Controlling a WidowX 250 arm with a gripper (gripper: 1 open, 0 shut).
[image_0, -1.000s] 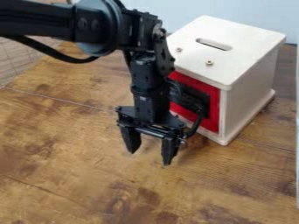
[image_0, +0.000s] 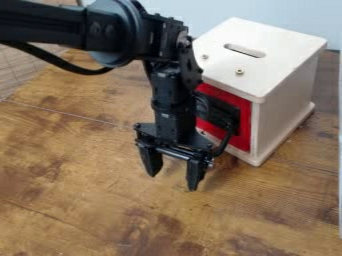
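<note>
My black gripper (image_0: 173, 172) hangs fingers-down over the wooden table, in front of and left of a pale wooden box (image_0: 281, 100). Its two fingers stand apart, open, with nothing between them. The box has a slot and small knobs on top and a red front panel (image_0: 234, 110), partly hidden behind my arm and wrist.
The wooden table (image_0: 107, 210) is clear in the front and left. A wire-like mesh (image_0: 27, 70) lies at the upper left, and a light edge runs along the far right.
</note>
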